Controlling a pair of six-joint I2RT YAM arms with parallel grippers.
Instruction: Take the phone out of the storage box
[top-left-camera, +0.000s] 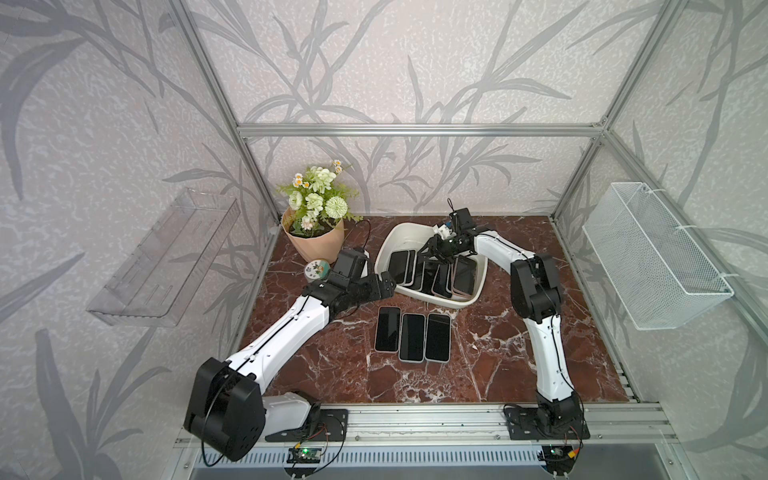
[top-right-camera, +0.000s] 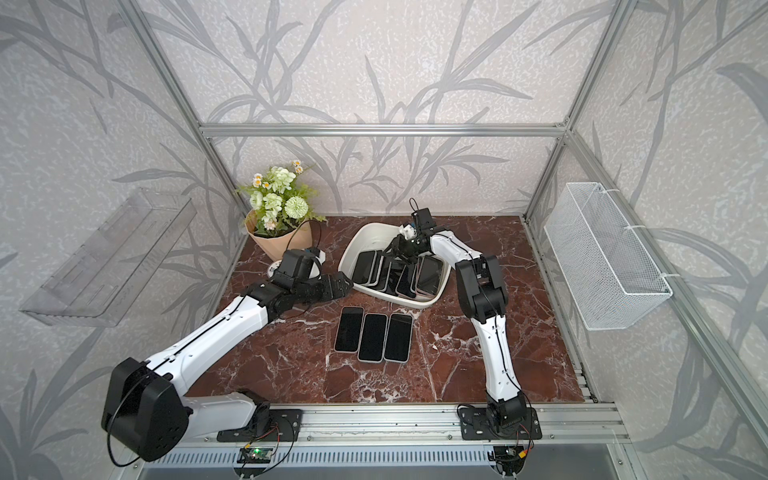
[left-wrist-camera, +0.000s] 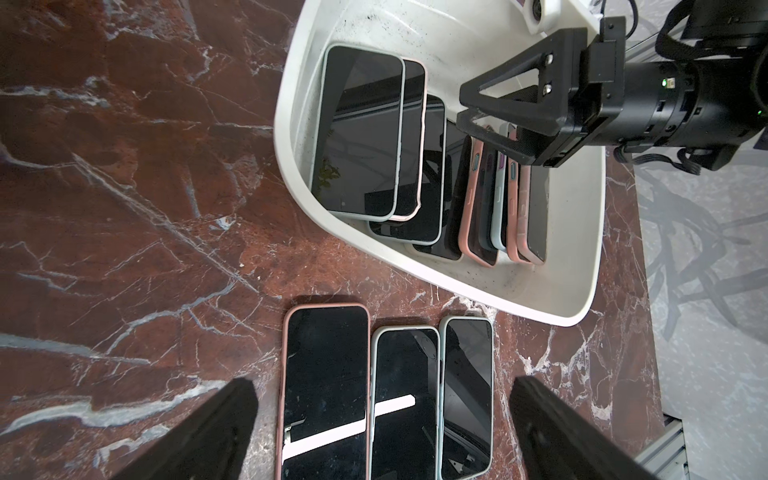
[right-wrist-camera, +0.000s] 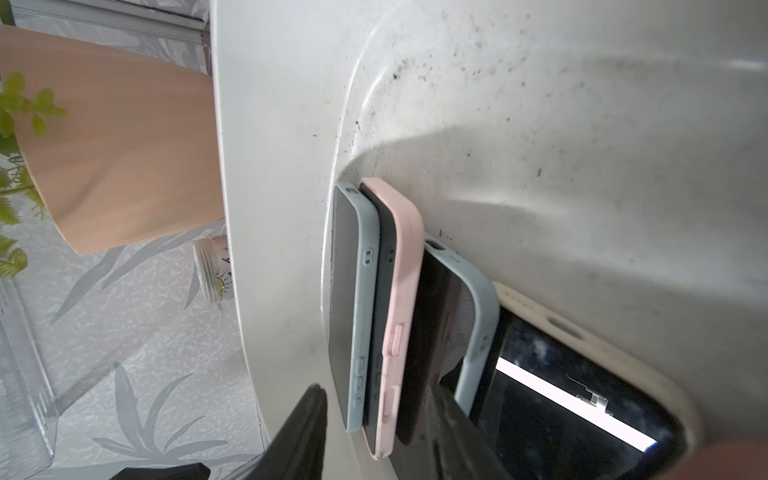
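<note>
The white storage box (top-left-camera: 432, 297) holds several phones (left-wrist-camera: 360, 132) leaning in rows. In the right wrist view a pale blue-cased phone (right-wrist-camera: 349, 304) and a pink-cased phone (right-wrist-camera: 397, 320) lean near the box wall. My right gripper is open, down inside the box over those phones. My left gripper is open above the table, left of the box, with nothing between its fingers. Three phones (top-left-camera: 412, 337) lie screen-up side by side on the table in front of the box.
A potted flower (top-left-camera: 312, 240) and a small round container (top-left-camera: 315, 269) stand at the back left. A wire basket hangs on the right side wall and a clear plastic tray on the left one. The marble table (top-left-camera: 512, 360) is clear at the front right.
</note>
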